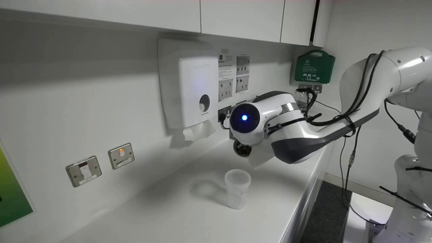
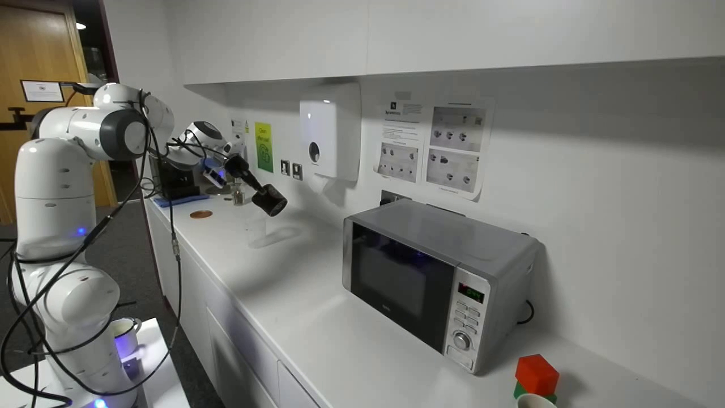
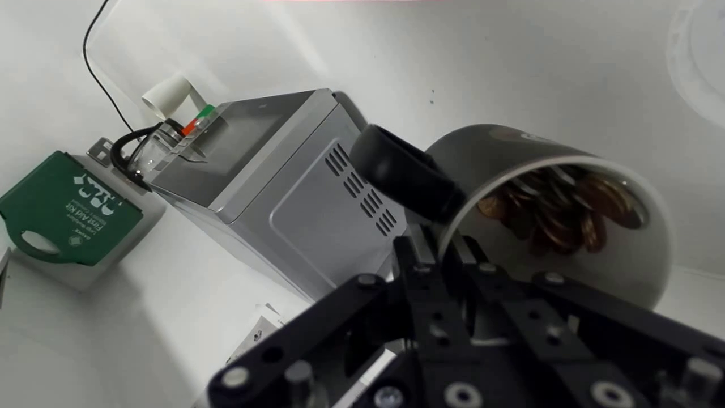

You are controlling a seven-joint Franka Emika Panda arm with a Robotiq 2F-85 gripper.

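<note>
My gripper is shut on the rim of a dark mug (image 3: 499, 153) in the wrist view. The mug is tipped, its mouth facing the camera, and a heap of copper-coloured coins (image 3: 561, 211) lies inside. Its black handle (image 3: 401, 170) points left. In exterior view 2 the tilted mug (image 2: 270, 200) hangs above the counter at the end of my arm. Exterior view 1 shows only its dark opening (image 1: 242, 149) beneath the arm's head. A clear plastic cup (image 1: 237, 190) stands upright on the counter, apart from the mug and lower than it.
A microwave (image 2: 442, 272) occupies the counter, with stacked red and green blocks (image 2: 537, 377) beyond it. The towel dispenser (image 1: 190, 83) on the wall has a paper towel hanging down. A brown disc (image 2: 201, 214) lies near the counter's front edge. Counter around the plastic cup is clear.
</note>
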